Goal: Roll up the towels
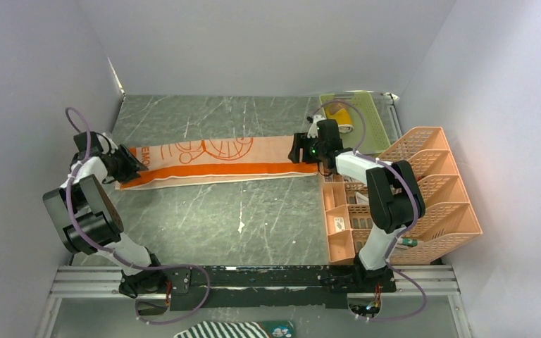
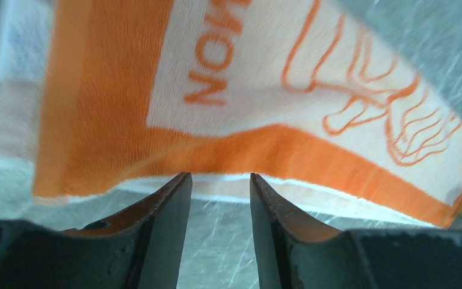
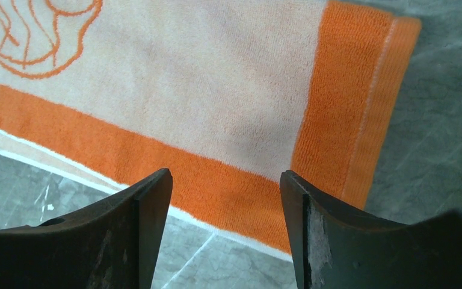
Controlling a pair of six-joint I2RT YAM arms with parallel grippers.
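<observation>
A long pale peach towel with orange bands and printed line drawings lies flat across the grey table, folded lengthwise. My left gripper is over its left end; in the left wrist view the parted fingertips sit at the towel's near edge, where the orange band is rippled, with nothing visibly held. My right gripper is above the right end, open, with the orange end band and a corner beneath it in the right wrist view.
A green basket holding a rolled yellow towel stands at the back right. An orange compartment organiser fills the right front. The grey table is otherwise clear in front of and behind the towel.
</observation>
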